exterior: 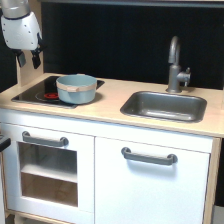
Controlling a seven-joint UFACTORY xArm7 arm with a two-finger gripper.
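A blue-grey pot [76, 90] rests on the dark stovetop at the left of the counter. It sits over the right part of the hob, and a red burner mark [50, 96] shows just left of it. High in the upper left corner, my gripper [30, 62] hangs above and to the left of the pot, well clear of it. Its dark fingers stand apart, and I see nothing held between them. The inside of the pot is mostly hidden.
A grey sink [164, 106] is set into the counter at the right, empty as far as I see. The tall dark faucet [175, 65] rises behind it. Bare wooden counter [112, 104] lies between pot and sink. Handled doors are below.
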